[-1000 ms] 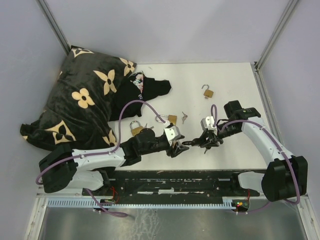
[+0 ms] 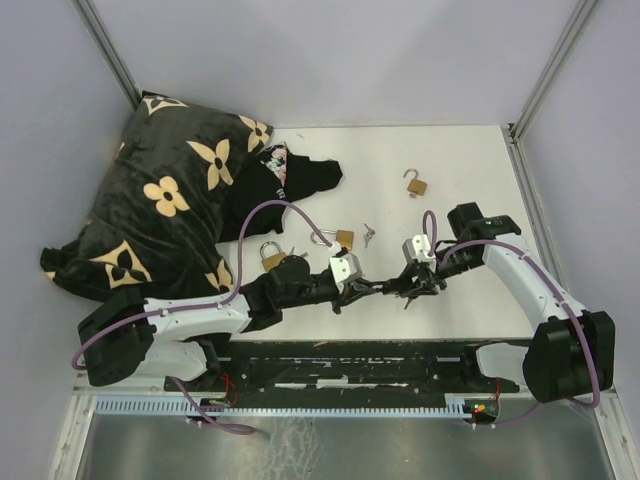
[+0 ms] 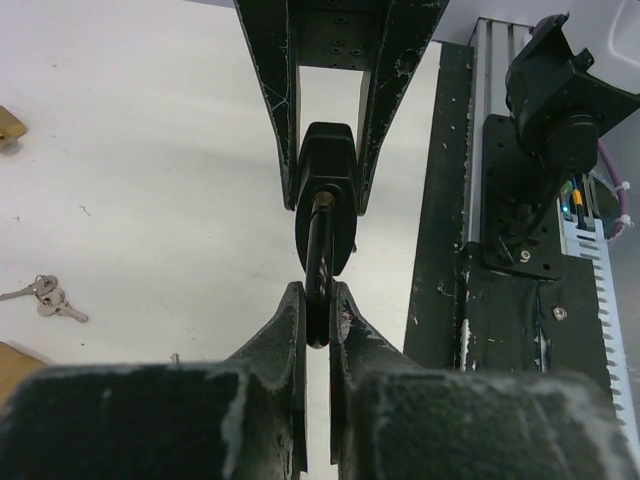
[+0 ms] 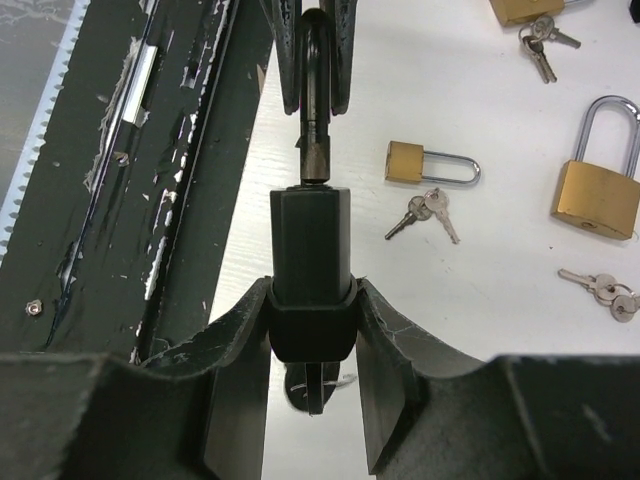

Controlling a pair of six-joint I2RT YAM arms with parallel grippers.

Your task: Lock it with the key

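Note:
A black padlock hangs above the table between my two grippers. In the left wrist view its dark shackle (image 3: 320, 265), seen edge-on, is pinched by my left gripper, which is shut on it. Across from it, my right gripper is shut on the black lock body (image 4: 311, 240). The shackle's lower end meets the top of the body in the right wrist view; how deep it sits cannot be told. Below the body shows a dark piece with a light metal streak, too blurred to name.
Brass padlocks lie about the white table: one open (image 2: 417, 187) at the back right, one in the middle (image 2: 345, 239), one larger (image 4: 596, 198). Small keys (image 4: 425, 215) rest near them. Black cloth and a cushion (image 2: 165, 195) fill the left side. Front right is clear.
The padlock between the grippers looks a little more tilted now. The right arm stands nearly still, and my right gripper keeps its hold, while my left has just closed on the shackle.

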